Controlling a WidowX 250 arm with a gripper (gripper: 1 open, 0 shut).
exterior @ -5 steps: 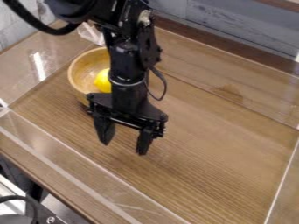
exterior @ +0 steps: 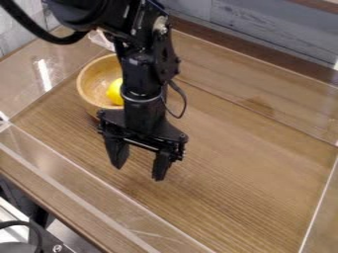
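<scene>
The black gripper (exterior: 140,160) points down over the wooden table in the centre of the camera view, open, with its two fingers apart and nothing visible between them. Behind it, to the upper left, a wooden bowl (exterior: 95,77) holds a yellow object (exterior: 114,91), both partly hidden by the arm.
The wooden table (exterior: 238,168) is clear to the right and in front of the gripper. A pale wall (exterior: 264,35) runs along the back. A white object (exterior: 101,38) sits behind the bowl, and a black cable lies at the lower left.
</scene>
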